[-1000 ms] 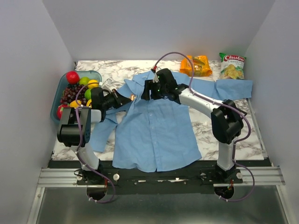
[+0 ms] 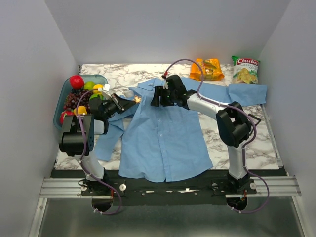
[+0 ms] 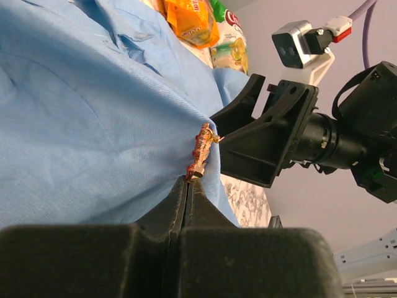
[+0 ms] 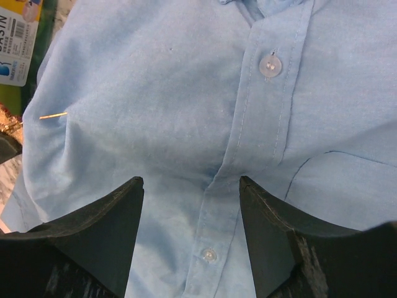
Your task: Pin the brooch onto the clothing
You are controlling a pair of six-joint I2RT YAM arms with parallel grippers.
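Observation:
The copper-gold brooch (image 3: 201, 149) stands at the tip of my left gripper, which is shut on its near end. Its body lies against the raised fold of the light blue shirt (image 3: 111, 124). In the right wrist view a thin gold pin (image 4: 53, 115) crosses the shirt fold, with part of the brooch (image 4: 10, 126) at the left edge beside a left fingertip (image 4: 8, 149). My right gripper is open above the button placket, nothing between its fingers. From above, the brooch (image 2: 138, 99) is left of the shirt's collar.
A bowl (image 2: 58, 109) of fruit stands left, close to my left arm. At the back right are an orange snack bag (image 2: 213, 69) and a chips bag (image 2: 245, 70). Bare marble table shows at the right.
My left gripper and the brooch have shifted slightly left and up in the top view. The right gripper has moved a little to the right and down.

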